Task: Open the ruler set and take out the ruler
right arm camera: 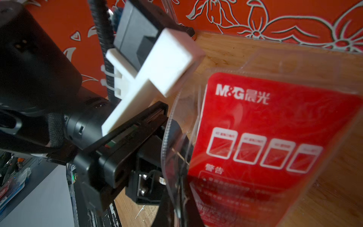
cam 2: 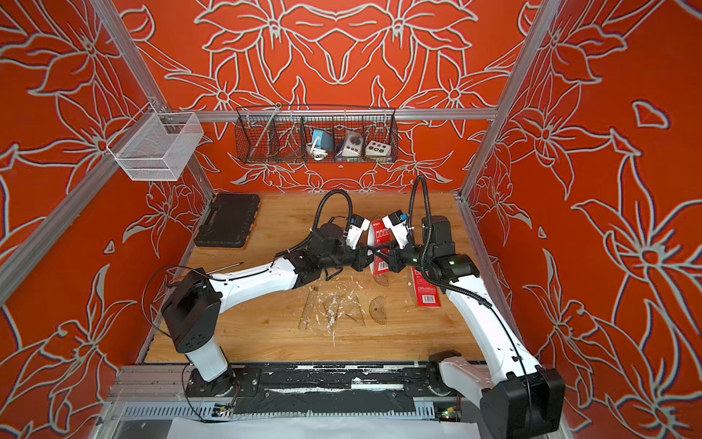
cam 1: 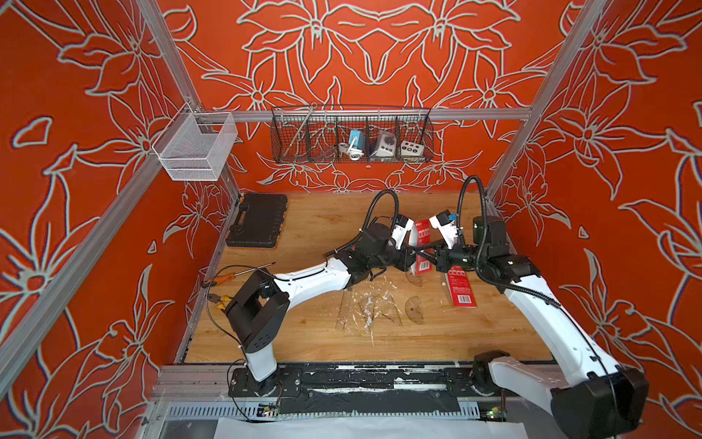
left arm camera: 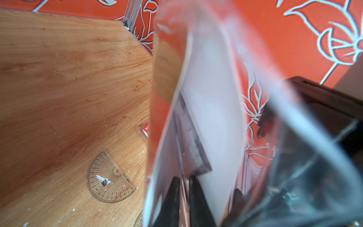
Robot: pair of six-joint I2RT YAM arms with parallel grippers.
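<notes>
The clear ruler-set pouch, with a red M&G card inside, hangs upright above the table between my two grippers. In the left wrist view its mouth gapes, showing a white inner face and a dark-marked strip, apparently a ruler, inside. My left gripper is shut on thin plastic at the pouch's edge. Opposite, my right gripper is shut with the clear film edge running down between its fingers. From above, the left gripper and right gripper nearly meet at the pouch.
A second red package lies flat under the right arm. A protractor and clear triangles among white scraps lie in front. Pliers, a screwdriver and a black case are at left. The back middle is clear.
</notes>
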